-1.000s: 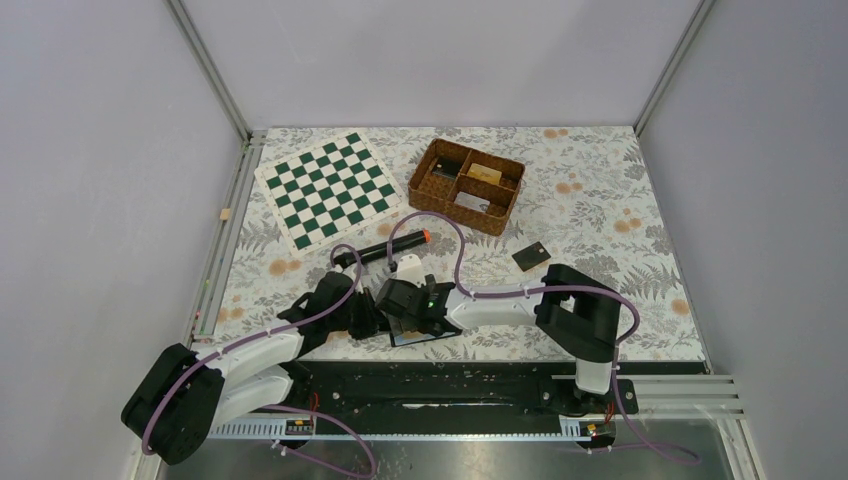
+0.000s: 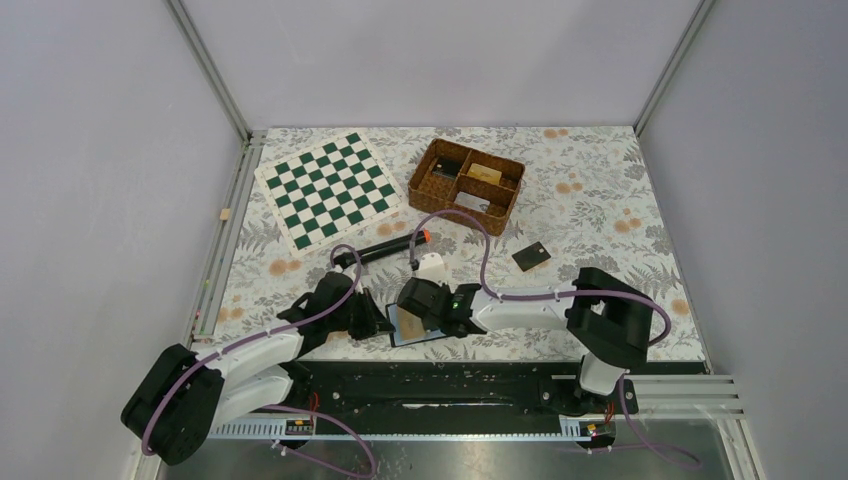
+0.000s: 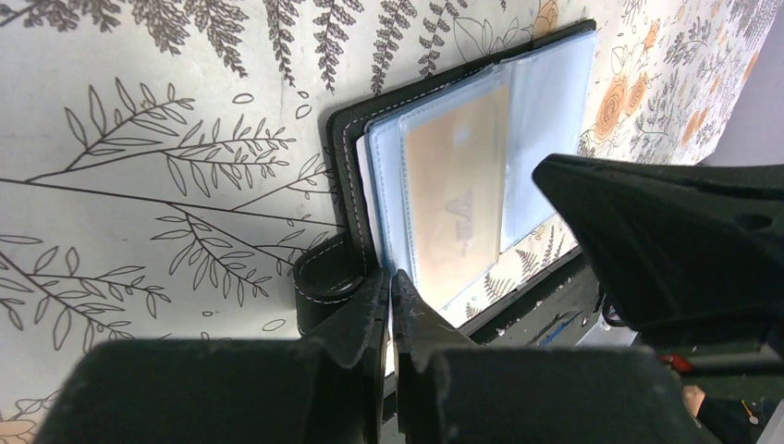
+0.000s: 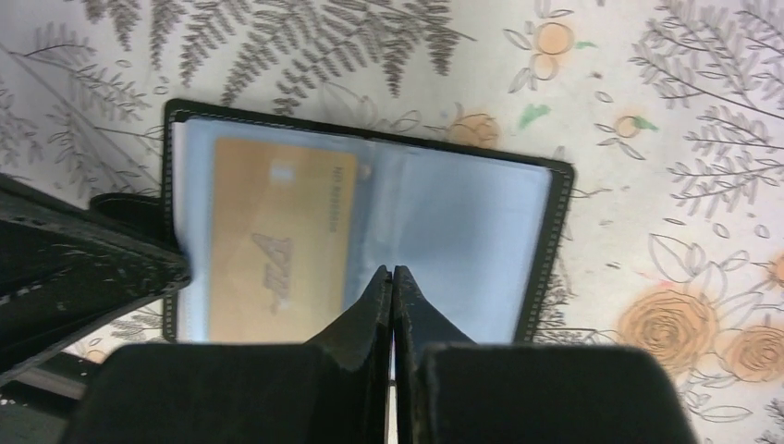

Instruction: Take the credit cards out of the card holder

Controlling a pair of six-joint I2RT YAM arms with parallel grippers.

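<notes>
The black card holder lies spread on the table with clear bluish sleeves. A gold card sits inside its left sleeve, seen through the plastic in both wrist views. My left gripper is shut on the holder's near left edge, beside the black strap. Over the right sleeve, just right of the gold card, my right gripper is shut with nothing between its fingers. The card is outside those fingers. From the top, the arms cover much of the holder.
A brown divided basket holding several cards stands at the back. A dark card lies on the table at right. A black cylinder and a checkered board lie beyond the left gripper. The right side of the table is mostly free.
My right gripper went from open astride the gold card to shut, and moved rightward off the card. Its fingers missed the gold card in the left sleeve and came together with nothing between them. The left gripper, holder and card stayed in place.
</notes>
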